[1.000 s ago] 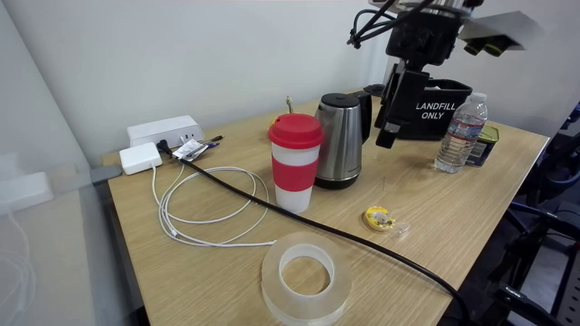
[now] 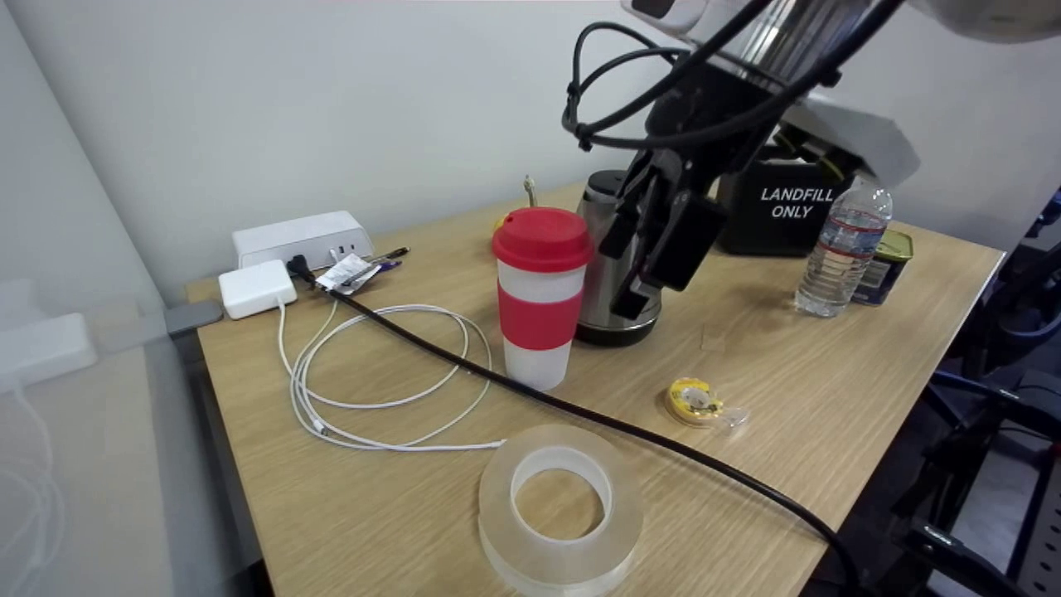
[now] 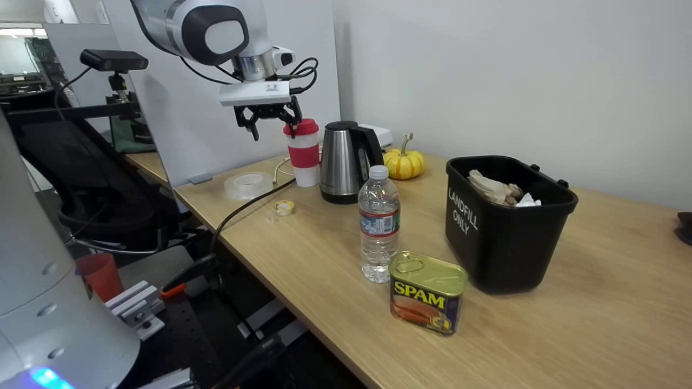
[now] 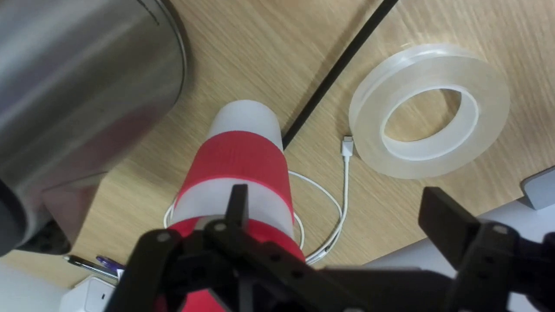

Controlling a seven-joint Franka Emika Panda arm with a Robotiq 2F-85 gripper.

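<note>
My gripper is open, its two fingers wide apart and nothing held between them. In the second exterior view the gripper (image 3: 273,135) hangs in the air above the desk, close to the lid height of the red and white cup (image 3: 303,158). The cup (image 4: 236,156) stands upright; in the wrist view one finger overlaps it, and whether they touch I cannot tell. Beside it is the steel kettle (image 2: 599,288), partly hidden behind my gripper in the first exterior view. A clear tape roll (image 2: 564,537) lies flat at the desk's near end.
A black cable (image 2: 646,424) crosses the desk past the cup. Further along stand a water bottle (image 3: 379,223), a SPAM can (image 3: 426,295) and a black bin (image 3: 506,240) with litter inside. A small yellow tape (image 2: 693,401) and a pumpkin (image 3: 403,164) also sit there.
My gripper has moved left in the first exterior view, from beyond the kettle to in front of it, and has tilted. The desk objects have stayed put.
</note>
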